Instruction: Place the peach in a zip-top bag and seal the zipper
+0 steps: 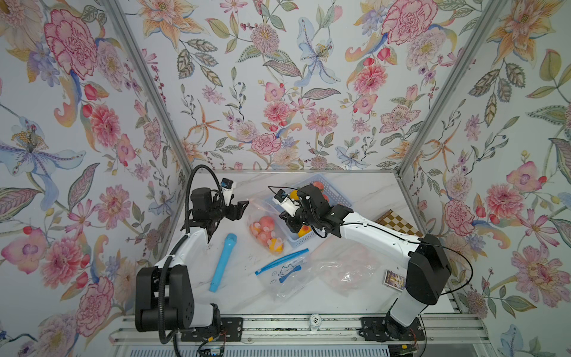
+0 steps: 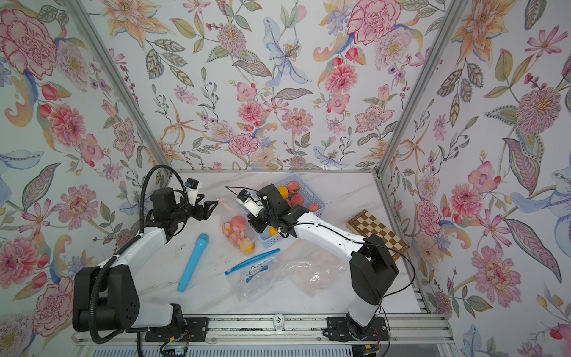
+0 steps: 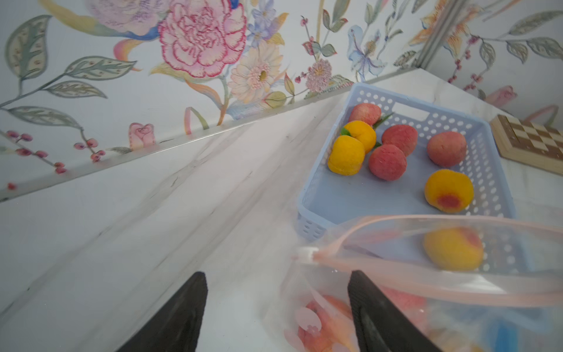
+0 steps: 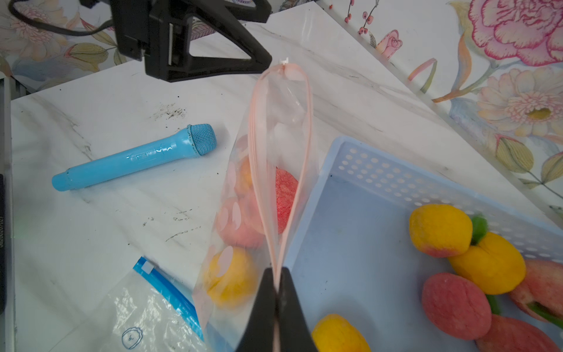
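Observation:
A clear bag with a pink zip rim [image 4: 253,126] holds several red and yellow peaches [image 4: 231,275], its mouth parted in a narrow loop. My right gripper is shut on that rim at the near end. At the far corner sits a small white slider [image 3: 306,254]. My left gripper is open, and the slider appears between its fingers in the left wrist view. From the right wrist view, one left fingertip [image 4: 261,60] stands right beside the slider corner; whether they touch I cannot tell.
The blue basket [image 3: 404,94] with several fruits stands behind the bag. A blue microphone [image 4: 135,157] lies to the left. Flat empty bags, one with a blue zip [image 1: 282,261], lie in front. A chessboard [image 1: 397,225] is at the right. The back left table is clear.

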